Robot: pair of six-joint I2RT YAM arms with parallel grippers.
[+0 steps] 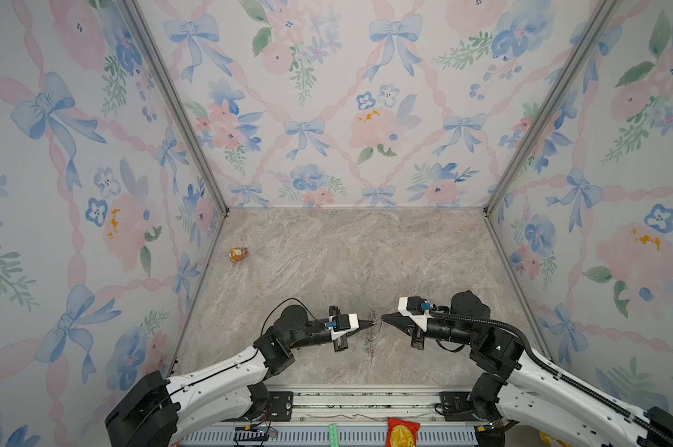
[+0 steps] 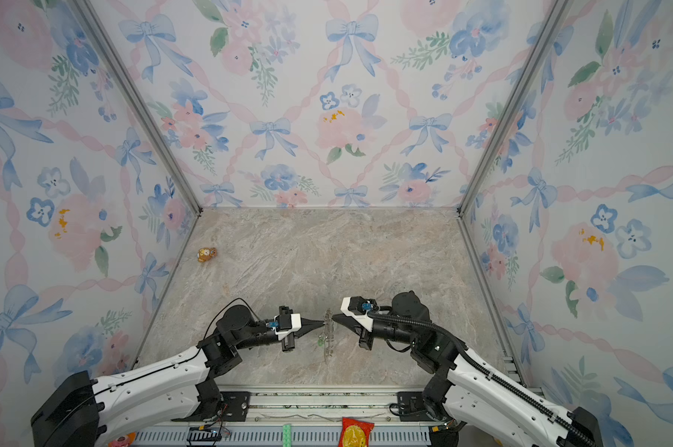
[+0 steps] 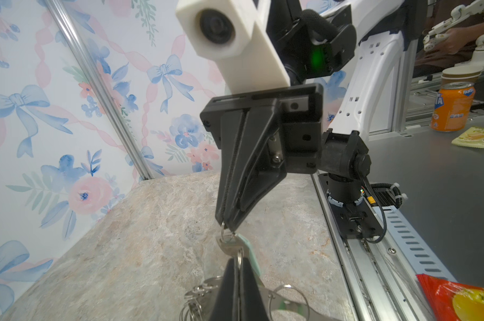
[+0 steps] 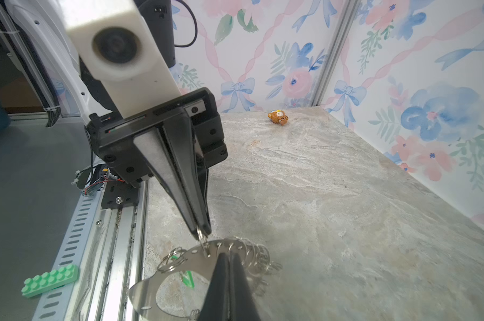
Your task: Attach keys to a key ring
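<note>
A thin, shiny metal plate (image 4: pixel 215 251) with several small rings (image 4: pixel 260 256) along its edge hangs between the two fingertip pairs. My left gripper is shut on a small metal ring at its top, seen in the right wrist view. Facing it, my right gripper is shut, with a thin metal loop (image 3: pixel 223 231) at its fingertips in the left wrist view. The tips are very close together in the top left view. Whether loop and plate are linked, I cannot tell. A green piece (image 4: pixel 187 279) shows behind the plate. No key is clearly recognisable.
A small brown-and-yellow figure (image 1: pixel 238 254) sits at the far left of the stone-patterned table (image 1: pixel 336 253). The table's middle and back are clear. Beyond the front edge lie a red packet (image 1: pixel 402 432) and a green brick strip (image 1: pixel 333 434).
</note>
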